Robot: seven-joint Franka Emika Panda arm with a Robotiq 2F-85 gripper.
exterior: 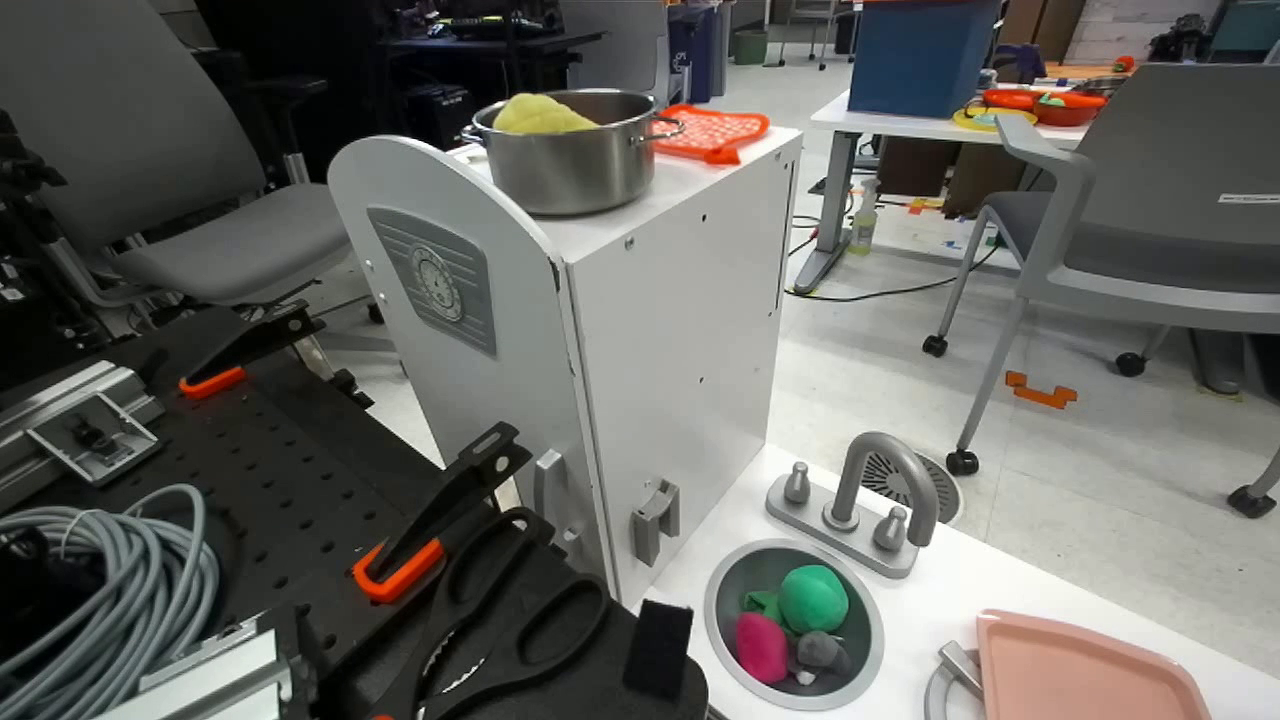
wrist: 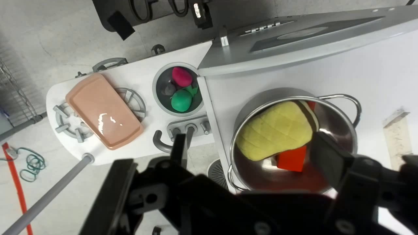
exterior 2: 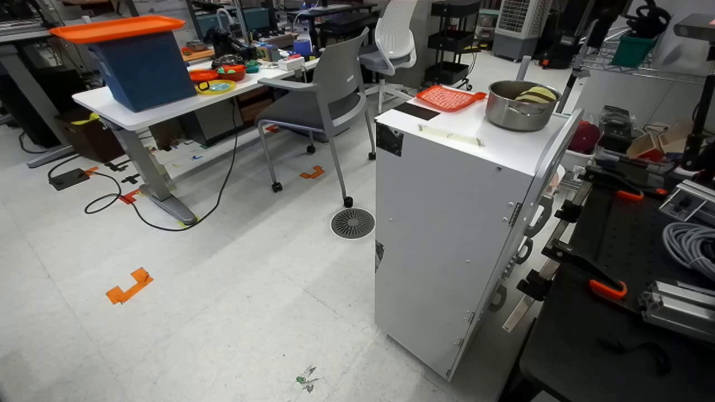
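On the white cabinet's top (exterior 2: 462, 137) stands a steel pot (exterior: 570, 168) with two loop handles. A yellow quilted mitt (wrist: 274, 131) leans inside it, above a red-orange piece (wrist: 292, 159) on the pot's bottom. In the wrist view my gripper is open, its dark fingers wide apart. One finger (wrist: 331, 156) overlaps the pot's right side in that view; the other (wrist: 179, 150) is left of the pot, over the faucet area. Nothing shows held between them. Neither exterior view shows the gripper.
A sink (exterior: 726, 578) holds pink, green and grey soft items, beside a grey faucet (exterior: 858, 480). A pink tray (wrist: 104, 111) lies over the burners. An orange-red perforated piece (exterior 2: 450, 97) lies behind the pot. The cabinet's upright front panel (exterior: 516, 300) rises beside the pot.
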